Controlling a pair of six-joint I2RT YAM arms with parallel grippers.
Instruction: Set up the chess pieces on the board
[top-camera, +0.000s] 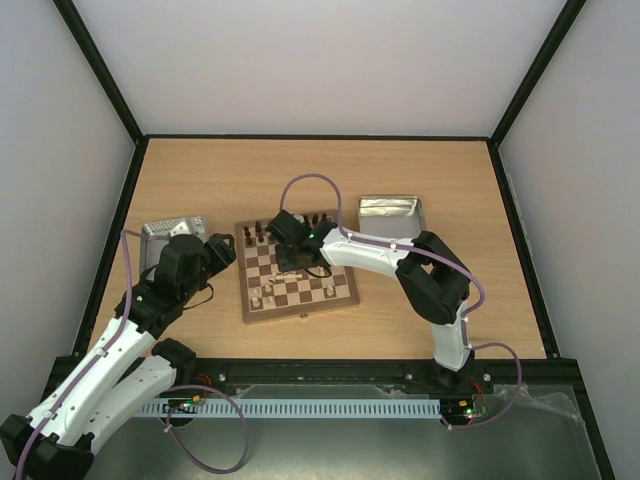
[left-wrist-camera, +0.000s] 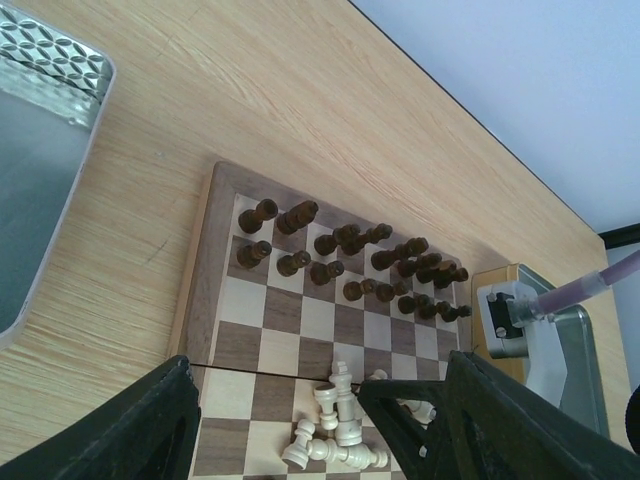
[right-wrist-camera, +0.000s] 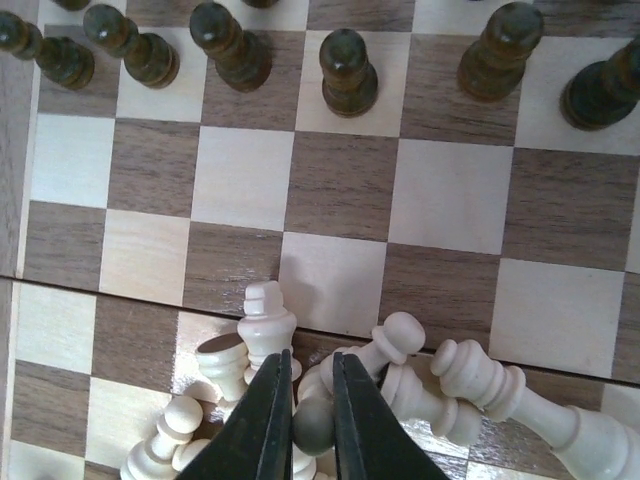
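Note:
The chessboard has dark pieces standing along its far rows. White pieces, including a white king, lie in a heap on its middle. My right gripper is low over that heap, fingers close together at a pale round piece top; whether it grips is unclear. My left gripper hangs left of the board; in the left wrist view its fingers are wide apart at the bottom edge, above the board, with nothing seen between them.
A metal tray lies left of the board, and another stands at the back right. Bare table surrounds them.

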